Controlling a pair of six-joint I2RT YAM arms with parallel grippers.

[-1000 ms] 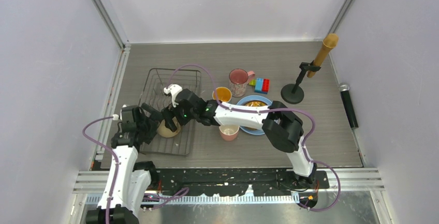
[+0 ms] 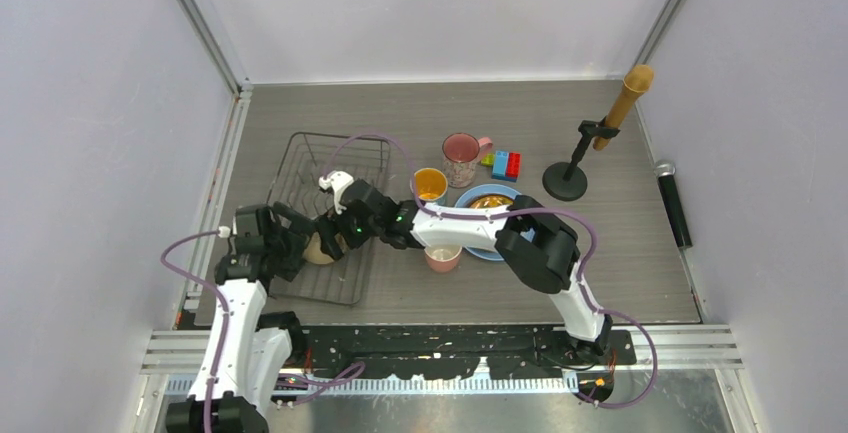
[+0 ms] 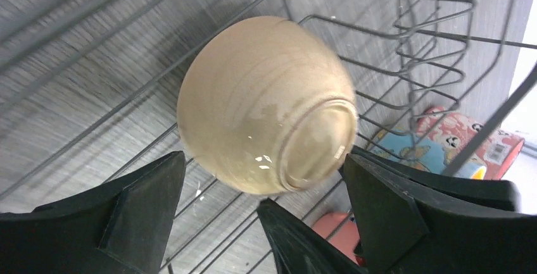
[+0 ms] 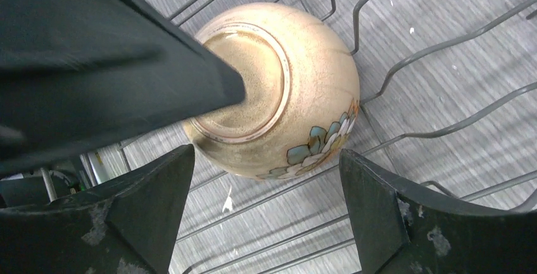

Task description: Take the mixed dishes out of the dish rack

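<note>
A cream bowl with painted flowers (image 2: 321, 250) (image 3: 263, 90) (image 4: 310, 71) lies tilted, base showing, inside the wire dish rack (image 2: 352, 298). Both grippers are down at it from either side. My left gripper (image 2: 295, 233) is open, its fingers spread at the bowl's lower side in the left wrist view. My right gripper (image 2: 332, 233) is open, its fingertips either side of the bowl's lower part in the right wrist view. A dark finger of the other gripper covers part of the bowl there.
Right of the rack stand a pink mug (image 2: 460, 153), a yellow cup (image 2: 429, 181), a pink cup (image 2: 442, 261), a blue plate (image 2: 485, 256) and colored blocks (image 2: 507, 166). A black stand (image 2: 565, 181) holds a wooden object at the right. The back of the table is mostly clear.
The right arm has shifted slightly around the bowl, its elbow a little to the left. The left gripper and bowl look almost unchanged.
</note>
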